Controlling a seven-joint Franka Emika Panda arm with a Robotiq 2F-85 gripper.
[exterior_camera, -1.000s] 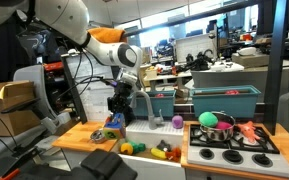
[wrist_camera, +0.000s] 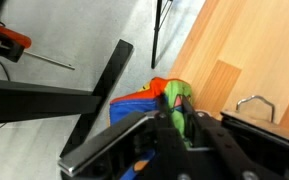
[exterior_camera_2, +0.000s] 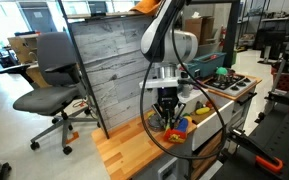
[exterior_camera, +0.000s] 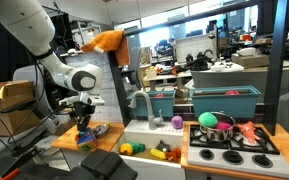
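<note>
A colourful packet [exterior_camera: 85,141], mainly blue with red and green, is at the left end of the wooden counter. My gripper [exterior_camera: 83,127] points down at its top and is shut on it. The packet [exterior_camera_2: 175,134] is near the counter's edge in the other exterior view, below the gripper [exterior_camera_2: 171,119]. In the wrist view the green, crumpled top of the packet [wrist_camera: 174,92] is between the dark fingers, with red and blue parts spreading to the left. Whether its underside touches the counter is hard to tell.
Metal ware [exterior_camera: 101,130] lies beside the packet on the wooden counter [exterior_camera_2: 121,151]. A white sink basin with several toy foods is to the right, past it a stove with a pot [exterior_camera: 216,130]. A faucet [exterior_camera: 144,103] rises at the sink behind.
My arm has moved left, away from the sink basin and faucet, and come down towards the left end of the counter. The packet has travelled with the gripper.
</note>
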